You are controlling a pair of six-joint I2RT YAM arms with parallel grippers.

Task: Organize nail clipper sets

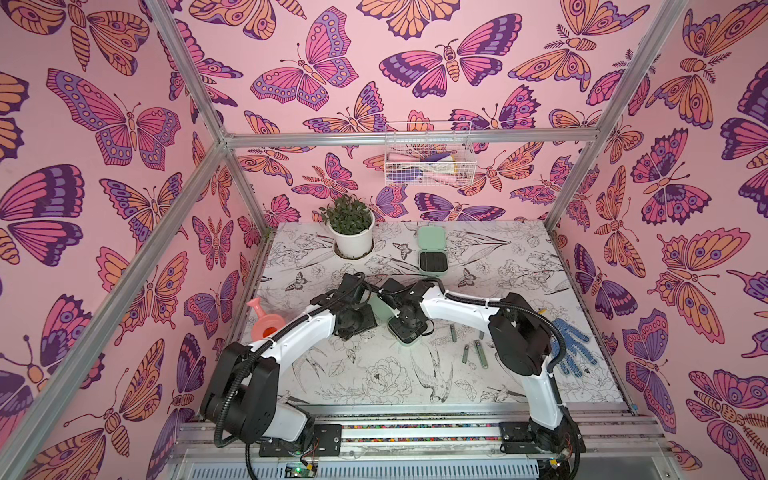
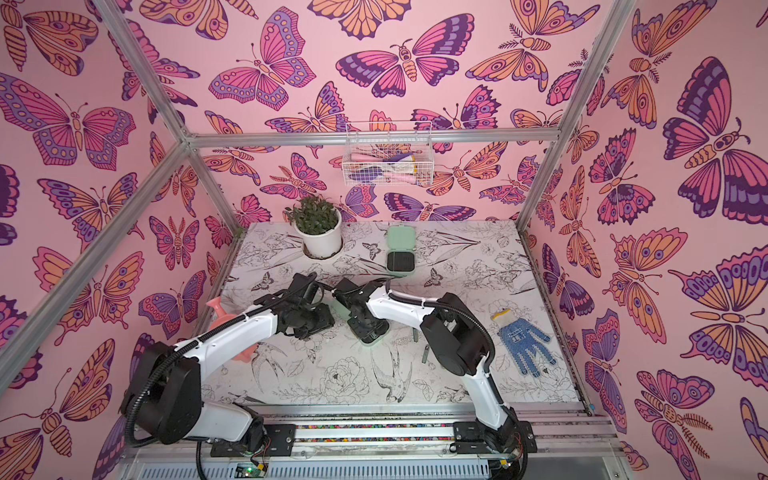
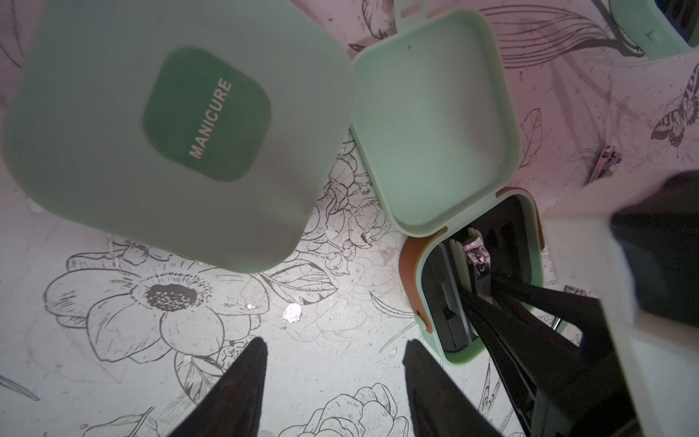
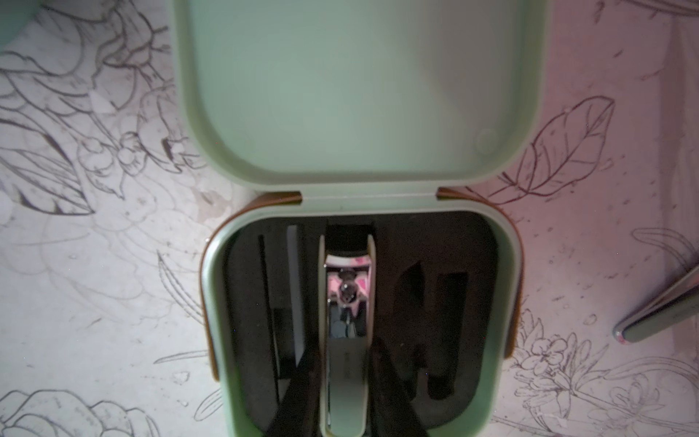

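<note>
In the right wrist view, an open green case (image 4: 356, 94) holds black foam (image 4: 466, 240) with cut slots. A nail clipper (image 4: 348, 393) lies lengthwise over the foam, and a thin grey tool (image 4: 294, 291) is in a slot to its left. My right gripper has a finger close along each side of the clipper; whether they press on it is unclear. My left gripper is open above bare table, nothing between its fingers. Beyond it, a closed case marked MANICURE (image 3: 196, 211) partly overlaps the open lid (image 3: 444, 116) in view.
Another open case (image 1: 433, 261) stands at the back. Several loose tools (image 1: 480, 353) lie right of the middle case, and a blue glove (image 1: 572, 352) further right. A potted plant (image 1: 352, 240) is at back left, a pink watering can (image 1: 266, 326) at left. The front is clear.
</note>
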